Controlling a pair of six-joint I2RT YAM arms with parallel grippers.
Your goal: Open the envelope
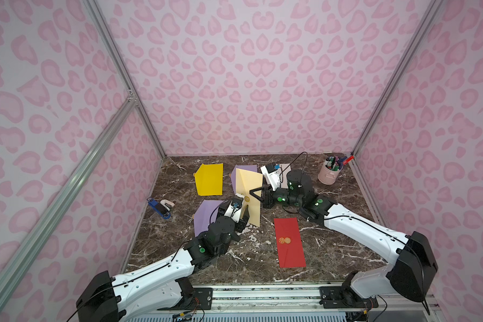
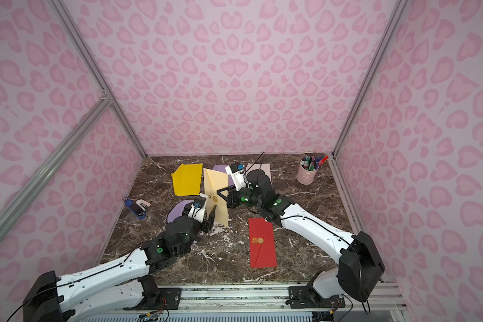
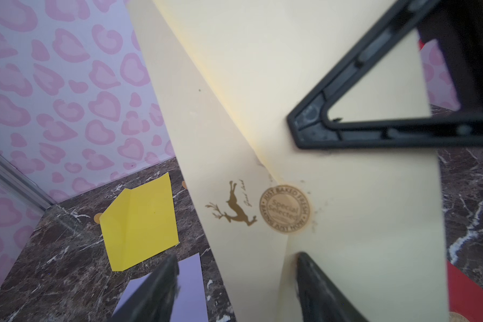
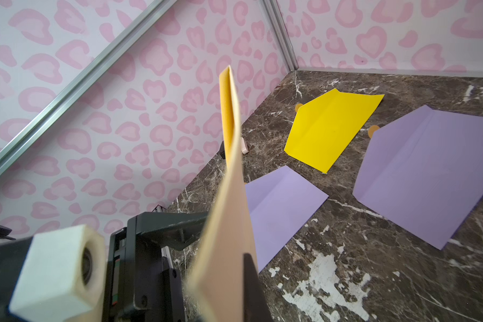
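Observation:
The cream envelope (image 1: 249,182) stands upright above the table, its right edge clamped by my right gripper (image 1: 256,194). One black finger (image 3: 354,131) of that gripper crosses the envelope's face in the left wrist view. A printed deer (image 3: 233,206) and a round brown seal (image 3: 285,208) show on the front, the seal lying where the creased side flap ends. My left gripper is at the lower part, fingers apart; the flap's edge passes through the gap between them. In the right wrist view the envelope (image 4: 228,214) appears edge-on, and whether the flap is loose cannot be told.
Yellow (image 1: 209,179) and purple (image 1: 205,214) envelopes lie at the left and back. A red envelope (image 1: 289,241) rests front right, a pen cup (image 1: 329,171) at back right. A blue stapler (image 1: 158,208) is far left. The front middle is bare.

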